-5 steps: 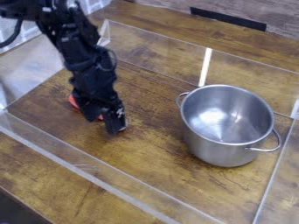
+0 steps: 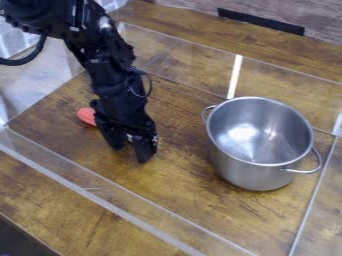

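The black gripper (image 2: 134, 140) is low over the wooden table, its fingertips near the surface left of the pot. A small red object (image 2: 87, 116) shows just left of the gripper, partly hidden behind it. Whether anything is between the fingers cannot be made out, as the gripper's body covers that spot.
A large steel pot (image 2: 258, 140) with side handles stands on the right of the table (image 2: 160, 210). The front and the back middle of the table are clear.
Over the last second the gripper has shifted slightly. The red object, more hidden about a second ago, shows more clearly at its left.
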